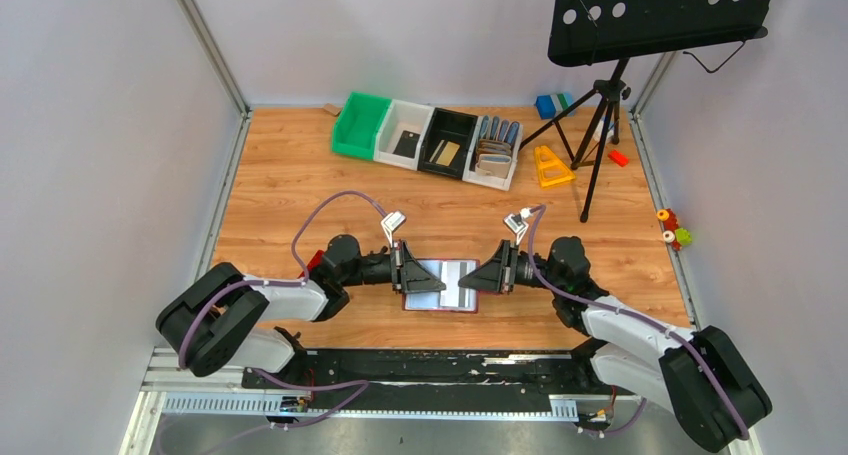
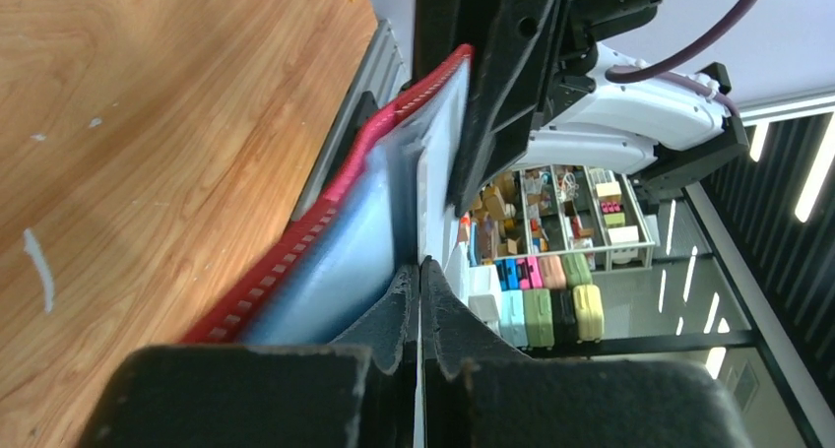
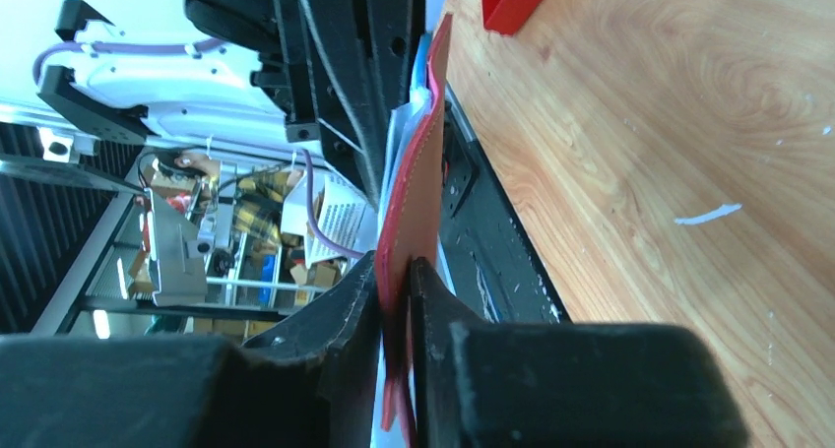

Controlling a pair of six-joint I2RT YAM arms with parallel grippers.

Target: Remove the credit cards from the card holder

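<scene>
Between the two grippers, near the table's front centre, is the open card holder (image 1: 450, 305), red outside with pale sleeves and cards inside. In the right wrist view its red cover (image 3: 418, 172) stands edge-on, gripped by my right gripper. My left gripper is shut at the pale inner sleeves, beside the holder's red edge (image 2: 295, 241); only something thin, if anything, is between its fingertips. Whether it holds a card cannot be told.
Along the back are a green bin (image 1: 348, 130), white and black bins, a yellow triangle (image 1: 550, 175) and a black music stand (image 1: 660, 25). A red object (image 3: 507, 0) lies by the left arm. The middle table is clear.
</scene>
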